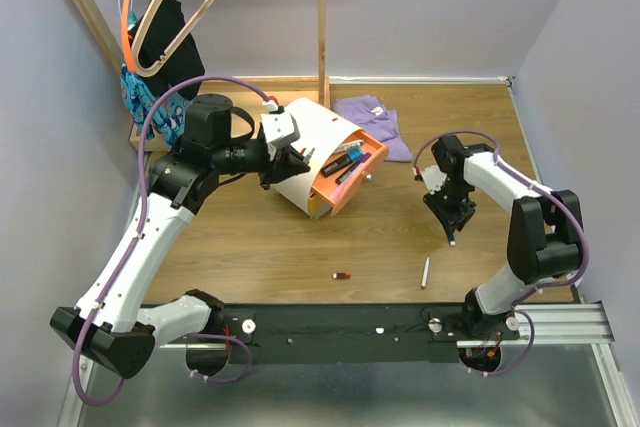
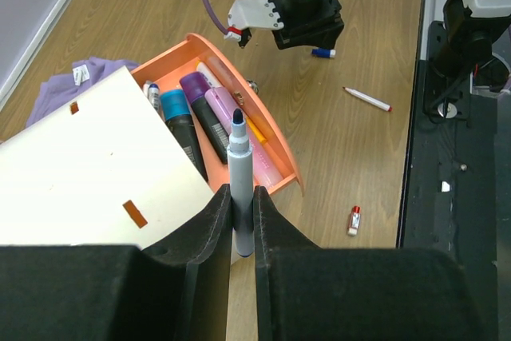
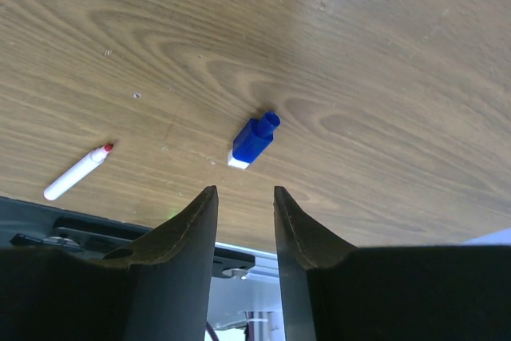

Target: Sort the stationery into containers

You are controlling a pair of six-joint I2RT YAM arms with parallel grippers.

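A slim white marker with a dark tip [image 2: 240,173] stands upright in my left gripper, its fingers shut on it, above the white-topped container. That container's open orange drawer [image 2: 275,137] holds several markers and bottles, among them a black one with a blue cap [image 2: 183,129]. Over the right of the table, my right gripper is partly open with nothing between its fingers. Just beyond its fingertips a small blue-and-white item [image 3: 254,138] lies on the wood. A white pen with a red tip [image 3: 78,172] and a small red-and-white item [image 2: 354,221] also lie on the table.
A folded purple cloth [image 1: 375,125] lies behind the drawer. A wooden post [image 1: 322,27] rises behind the container. The table's front edge borders a dark rail [image 1: 330,332]. Bare wood [image 1: 230,257] fills the front left.
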